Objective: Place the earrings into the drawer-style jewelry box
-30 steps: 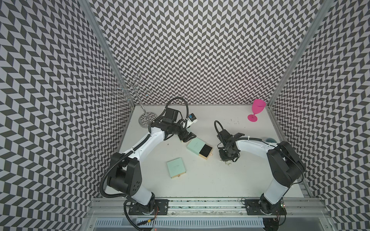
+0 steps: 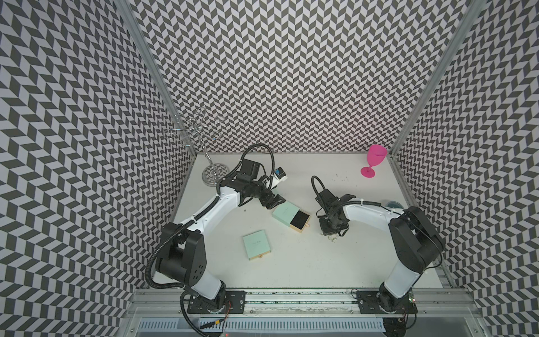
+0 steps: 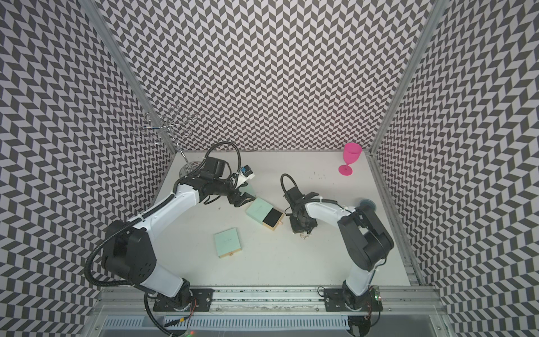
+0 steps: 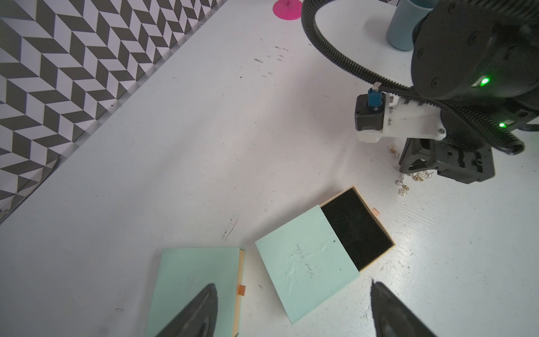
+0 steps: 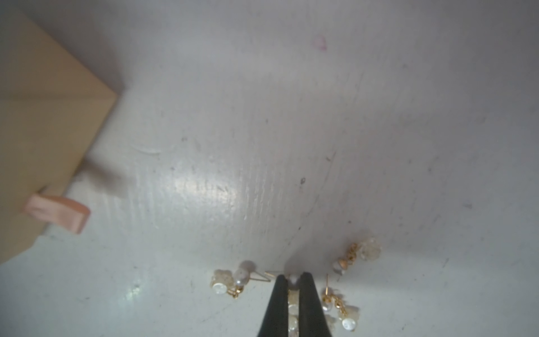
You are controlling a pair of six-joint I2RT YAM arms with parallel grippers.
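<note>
Several gold-and-pearl earrings [image 5: 348, 317] lie loose on the table under my right gripper. Its fingertips are shut low among them; an earring shows just beneath, and I cannot tell that any is held. The mint drawer box lies left of that gripper, its drawer partly out, showing a bare black lining; in the right wrist view its wooden front has a pink tab [image 5: 56, 210]. My left gripper is open, above and behind the boxes, with nothing held.
A second, closed mint box [image 2: 256, 242] lies nearer the front. A metal stand [image 2: 214, 174] is at back left, a pink goblet [image 2: 375, 154] at back right, a blue cup [image 4: 407, 28] at right. The front middle of the table [image 2: 303, 264] is clear.
</note>
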